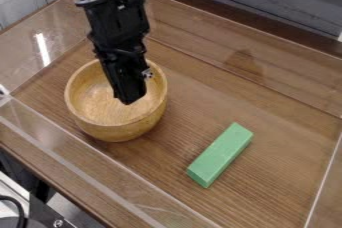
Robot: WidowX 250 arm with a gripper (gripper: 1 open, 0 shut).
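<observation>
My gripper (128,95) reaches down from the top left and hangs over a round wooden bowl (100,117), its tip inside the bowl's outline at the upper right part. The fingers look shut, with nothing visible between them. A light green rectangular block (219,154) lies on the wooden table to the lower right of the bowl.
The wooden table (261,72) is clear to the right and at the back. A black cable (11,207) lies at the lower left edge.
</observation>
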